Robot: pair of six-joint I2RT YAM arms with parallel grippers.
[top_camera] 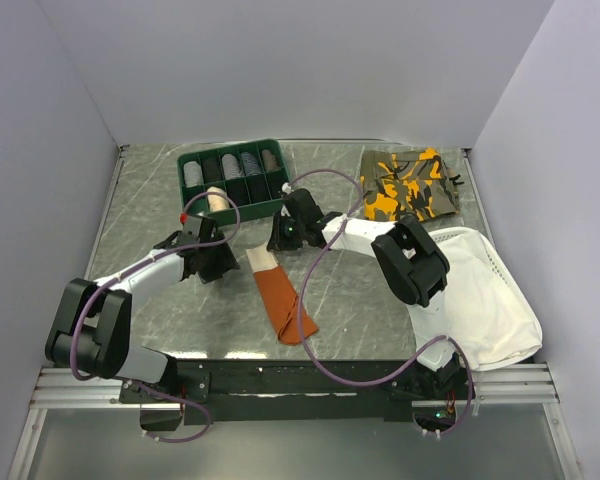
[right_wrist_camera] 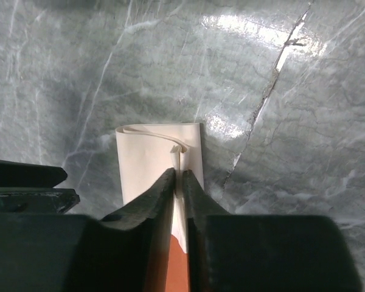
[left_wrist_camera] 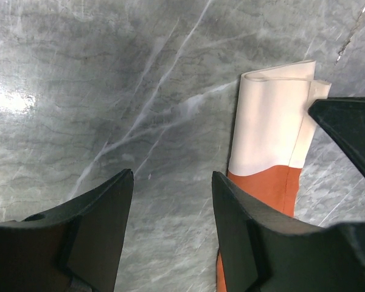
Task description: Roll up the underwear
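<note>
The underwear [top_camera: 274,290] lies as a long folded strip, orange with a cream end nearest the green box; its orange end flares to one side. Over the cream end, my right gripper has its fingertips close together with a small raised fold of cream cloth pinched between them. The cream part [left_wrist_camera: 269,125] shows folded layers in the left wrist view, a right finger [left_wrist_camera: 347,115] touching its edge. My left gripper is partly open beside the strip, only bare table between its fingers.
A green divided box [top_camera: 232,212] with several rolled items stands behind. Camouflage cloth [top_camera: 411,185] lies at the back right, and a white basket [top_camera: 480,300] holding white cloth is at the right. The table in front of the left gripper is clear.
</note>
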